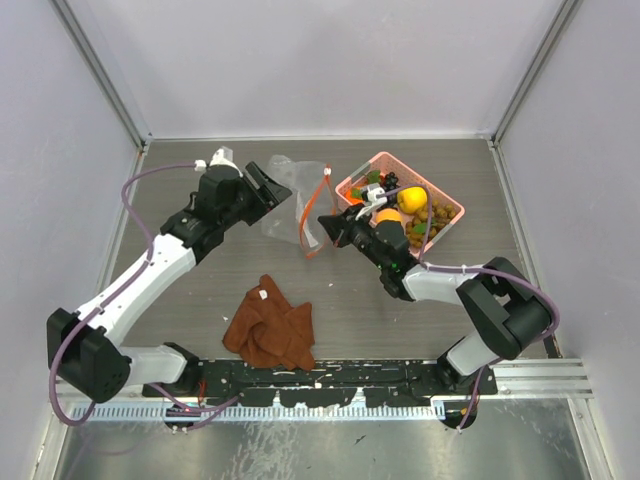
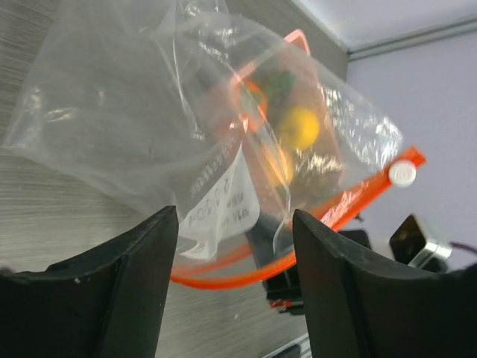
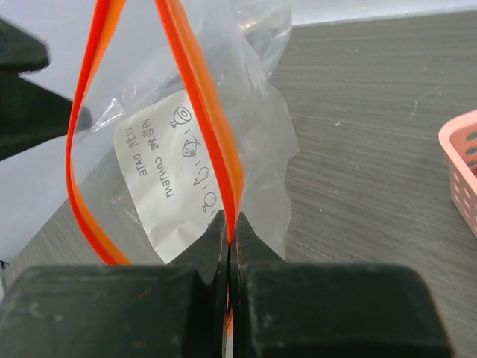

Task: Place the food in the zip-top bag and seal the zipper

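Note:
The clear zip bag point(image 1: 290, 205) with an orange zipper rim hangs between the arms, its mouth gaping. A white label point(image 3: 165, 168) shows through the plastic. My right gripper is shut on the orange rim point(image 3: 216, 127) of the bag. Close to the bag's other side, my left gripper is open, its fingers apart and the rim passing beyond them; nothing is visibly clamped there. The food lies in the pink basket point(image 1: 455, 217): a yellow fruit point(image 1: 411, 199), an orange fruit point(image 1: 388, 217), dark grapes point(image 1: 390, 182) and more.
A crumpled brown cloth point(image 1: 270, 328) lies on the table front, left of centre. White walls enclose the back and sides. Bare table point(image 1: 365, 310) shows in front of the right gripper and along the left side.

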